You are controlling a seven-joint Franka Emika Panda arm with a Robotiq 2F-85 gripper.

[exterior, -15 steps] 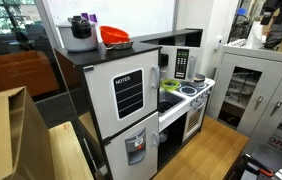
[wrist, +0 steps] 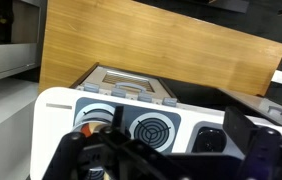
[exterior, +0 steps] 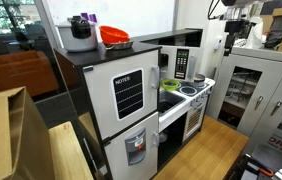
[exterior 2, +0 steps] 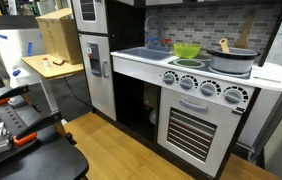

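Observation:
Above the toy kitchen's stove end, my gripper (exterior: 228, 48) hangs at the upper right of the first exterior view. In the wrist view its two dark fingers (wrist: 114, 150) are spread wide over the counter, with a spiral-marked burner (wrist: 153, 130) visible between them. A grey pot (exterior 2: 231, 62) with a wooden spoon stands on the stove. Beside it, toward the sink, is a green bowl (exterior 2: 187, 49). The fingers cover part of the stove top in the wrist view.
The white oven door (exterior 2: 193, 131) faces the wooden floor (exterior 2: 131, 150). The tall toy fridge (exterior: 124, 95) carries a red basket (exterior: 114, 35) and a dark-lidded pot (exterior: 79, 34) on top. A cardboard box (exterior: 16, 135) fills the left. Grey cabinets (exterior: 251, 95) stand at the right.
My arm has come down and leftward from the upper right corner of the first exterior view to above the stove end. The kitchen items look unmoved.

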